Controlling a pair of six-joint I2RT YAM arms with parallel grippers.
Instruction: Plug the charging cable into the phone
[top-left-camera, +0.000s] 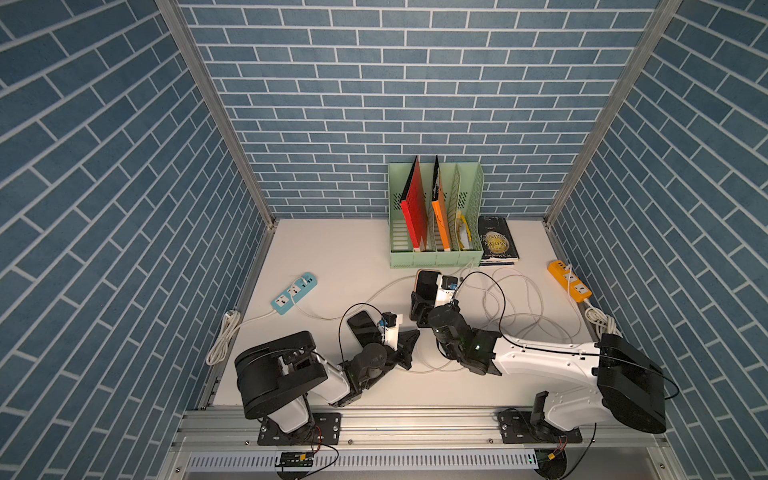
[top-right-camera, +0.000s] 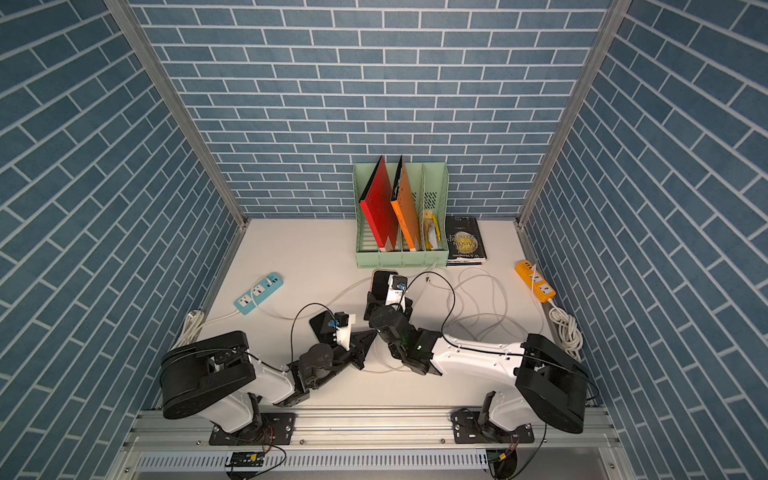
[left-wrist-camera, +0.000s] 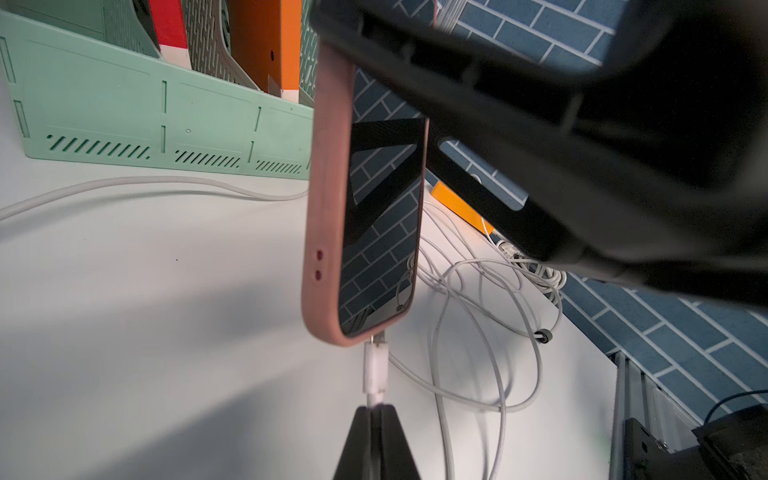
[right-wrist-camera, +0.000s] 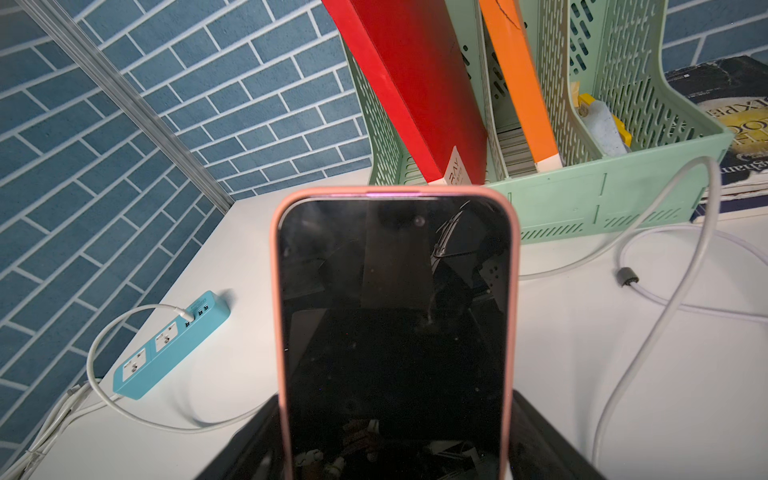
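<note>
A phone in a pink case is held upright off the table; its dark screen (right-wrist-camera: 396, 320) faces the camera in the right wrist view. My right gripper (top-left-camera: 424, 310) is shut on it, one finger along each long side. Below the phone, the white plug (left-wrist-camera: 375, 369) of the charging cable points up at its bottom edge. A little of the metal tip shows at the port, and how deep it sits I cannot tell. My left gripper is shut on the cable just under the plug.
A second dark phone (top-left-camera: 364, 326) lies on the table beside the left arm. The green file rack (top-left-camera: 436, 257) stands behind, with a book (top-left-camera: 497, 238) at its right. Blue (top-left-camera: 293, 293) and orange (top-left-camera: 569, 280) power strips lie at the sides; loose white cables cross the right half.
</note>
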